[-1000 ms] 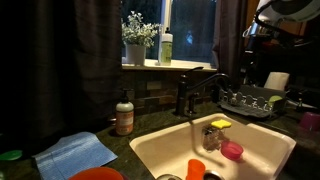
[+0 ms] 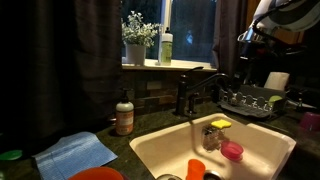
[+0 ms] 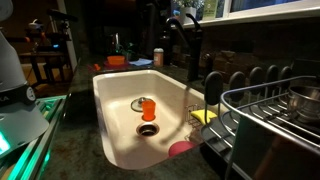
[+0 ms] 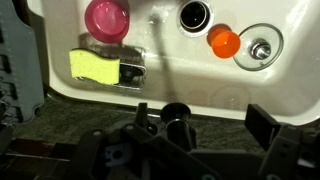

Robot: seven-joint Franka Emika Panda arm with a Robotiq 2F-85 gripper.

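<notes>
My gripper stands open above the sink's faucet-side edge, its fingers wide apart with nothing held between them. The black faucet shows below the gap. In the white sink are a pink bowl, an orange cup and a round clear lid with a metal knob. A yellow sponge rests at a metal holder near the faucet-side wall. All of these lie apart from my fingers. Exterior view 1 has the arm at upper right, high above the dish rack.
A dark dish rack stands beside the sink, with a metal pot in it. The faucet rises at the sink's back. Left on the counter are a soap bottle, a blue cloth and a red dish.
The arm has shifted slightly at the upper right of exterior view 1. The things in the sink and on the counter stay where they were.
</notes>
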